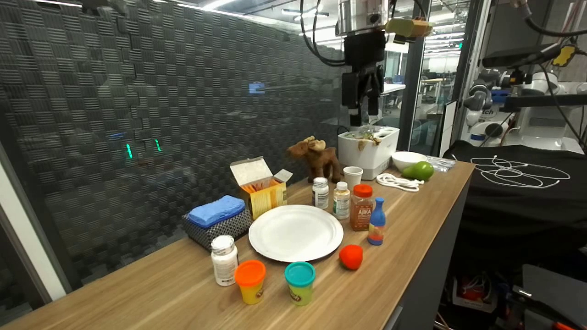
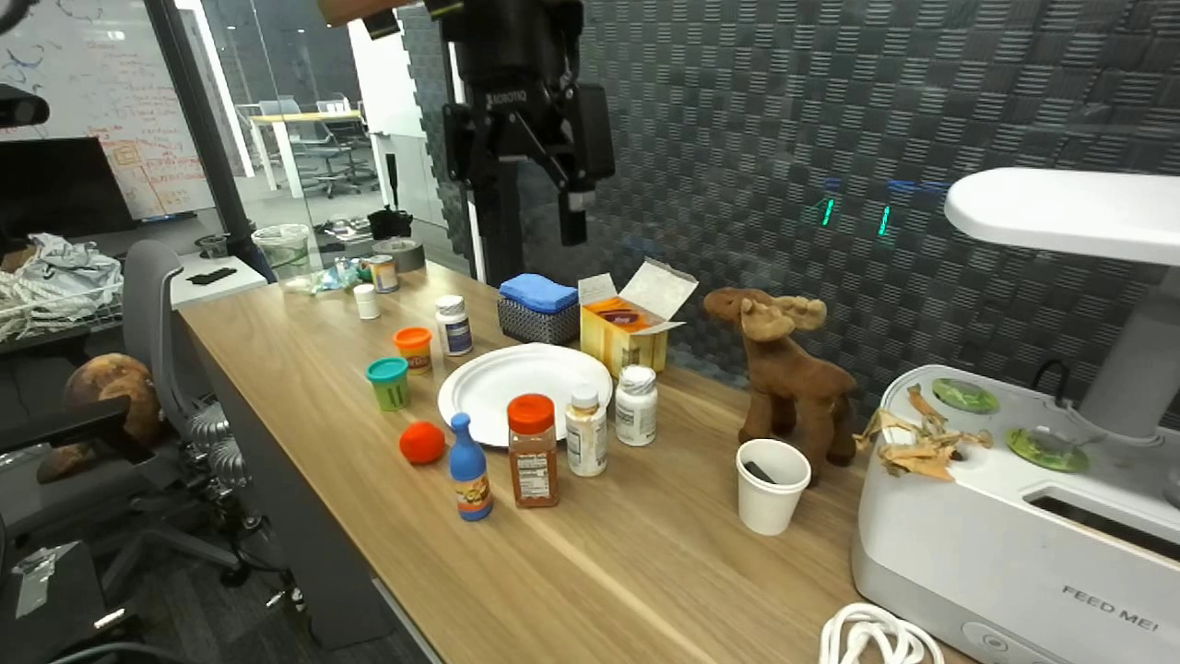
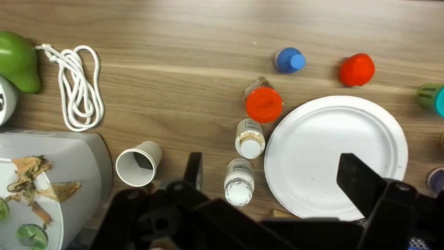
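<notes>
High over the counter hangs my gripper point(image 1: 364, 115), its fingers open and empty, pointing down. In the wrist view its black fingers point(image 3: 361, 183) stand far apart, and the gripper spans a region with a white pill bottle point(image 3: 239, 183) and part of the white plate point(image 3: 333, 158) well below. Beside the plate are a second pill bottle point(image 3: 250, 138), a red-capped spice jar point(image 3: 264, 104) and a blue bottle point(image 3: 289, 60). A red round item point(image 3: 356, 69) lies near the counter's front side. None of these touches the gripper.
A white paper cup point(image 2: 771, 487), brown plush moose point(image 2: 791, 365), white planter point(image 1: 368, 151) and open yellow box point(image 1: 267, 192) line the back. Orange-lidded point(image 1: 251, 281) and teal-lidded point(image 1: 300, 283) tubs stand past the plate. Bare wood lies between rope point(image 3: 81, 87) and blue bottle.
</notes>
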